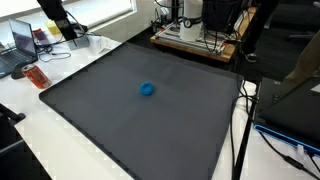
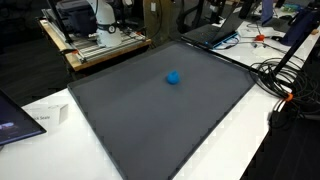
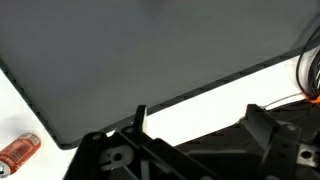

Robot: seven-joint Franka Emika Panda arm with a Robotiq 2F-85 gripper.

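Observation:
A small blue object [image 1: 147, 88] rests on the dark grey mat [image 1: 130, 125]; it also shows as a blue object [image 2: 173, 77] towards the far part of the mat. It is out of the wrist view. My gripper stands open above the mat's edge, the fingers [image 3: 140, 117] wide apart with nothing between them. From the first exterior side, the dark arm end is at the top left, well away from the blue object and partly cut off by the frame.
An orange-red can [image 1: 37, 77] stands beyond the mat's left corner, and the same can [image 3: 20, 150] fills the wrist view's lower left. A laptop [image 1: 12, 58] is behind it. Cables [image 2: 285, 85] lie along one side. Most of the mat is bare.

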